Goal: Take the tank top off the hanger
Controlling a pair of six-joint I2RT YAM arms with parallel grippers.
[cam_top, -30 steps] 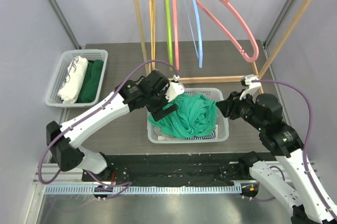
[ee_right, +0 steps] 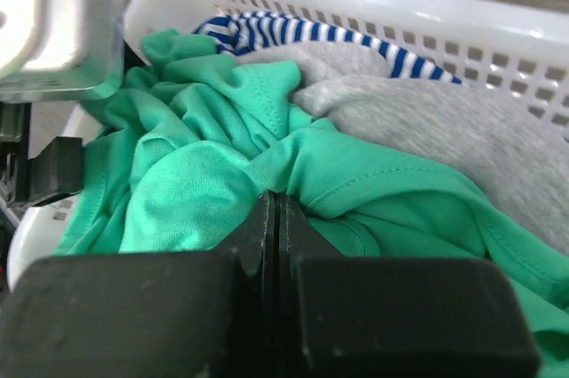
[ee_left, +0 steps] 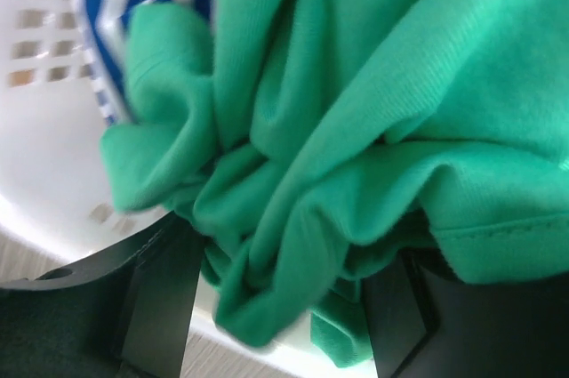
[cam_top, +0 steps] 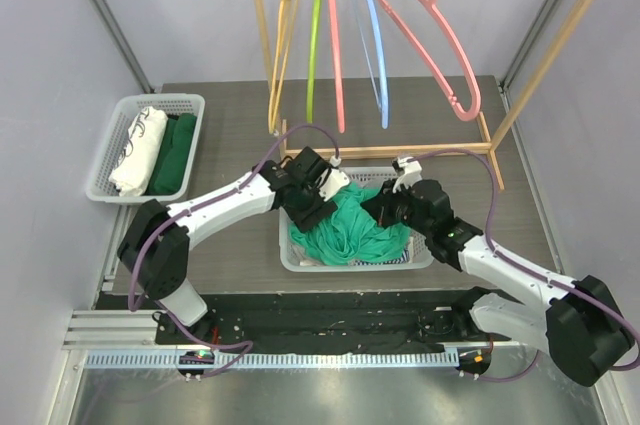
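Note:
The green tank top (cam_top: 352, 230) lies bunched in the white basket (cam_top: 300, 267), and no hanger shows inside it. My left gripper (cam_top: 318, 217) is down at the pile's left side, shut on green cloth; in the left wrist view, folds of it (ee_left: 293, 245) bulge between the black fingers. Over the right part of the pile, my right gripper is shut with its tips against the green fabric (ee_right: 204, 173). Whether any thin fold is pinched there is hidden.
Grey cloth (ee_right: 427, 120) and blue-striped cloth (ee_right: 311, 31) lie beneath in the same basket. Behind it stands a wooden rack (cam_top: 420, 152) with several empty hangers, including a pink one (cam_top: 455, 40). A second basket (cam_top: 110, 145) with white and dark green cloth sits at far left.
From the basket's right side, my right gripper has come left and down onto the cloth. My left gripper has shifted slightly and sits lower in the pile. Some hangers sway.

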